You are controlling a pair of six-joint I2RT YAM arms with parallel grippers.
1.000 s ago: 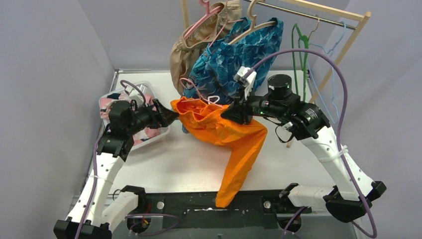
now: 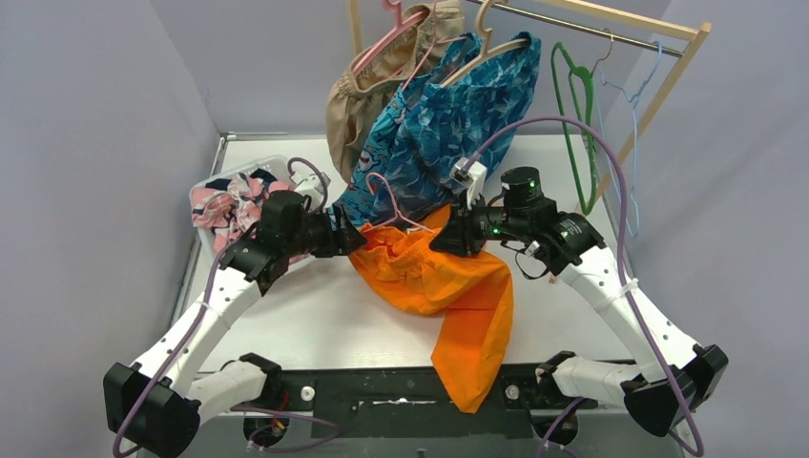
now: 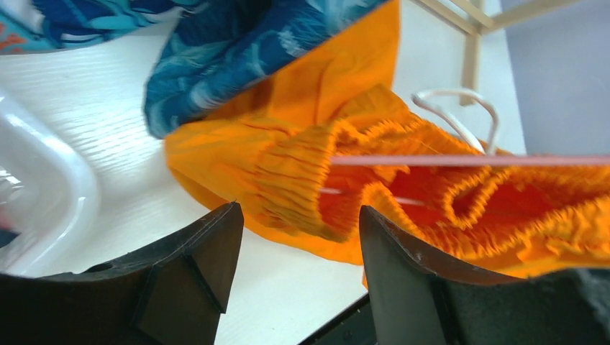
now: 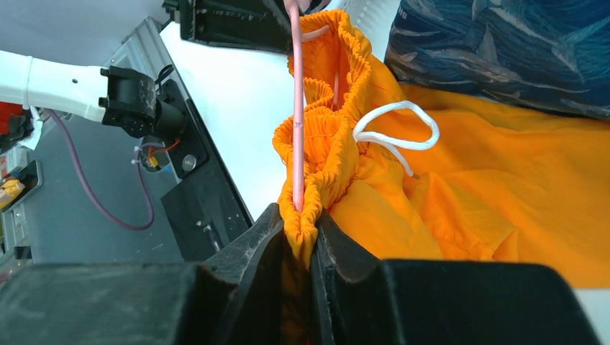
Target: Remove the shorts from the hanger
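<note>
Orange shorts (image 2: 429,281) sag over the table, a pink hanger (image 2: 393,200) still inside the waistband with its hook upright. My right gripper is shut on the gathered waistband at the hanger's end. In the right wrist view, the hanger's pink bar (image 4: 298,129) runs from there across the elastic opening. At the other end, my left gripper stands open, its fingers (image 3: 216,244) spread apart. The waistband's free end (image 3: 295,187) shows beyond and between those fingertips; whether they touch it I cannot tell. A white drawstring (image 4: 395,133) loops from the waistband.
Blue patterned shorts (image 2: 448,124) and beige shorts (image 2: 358,105) hang close behind. A clear bin (image 2: 212,239) of clothes stands at the left, partly behind my left arm. Empty green (image 2: 572,124) and blue hangers (image 2: 634,143) hang at right. The front table is mostly clear.
The shorts and hanger have come down with my right gripper, which keeps its hold. My left gripper has moved right and down, still at the waistband's left end.
</note>
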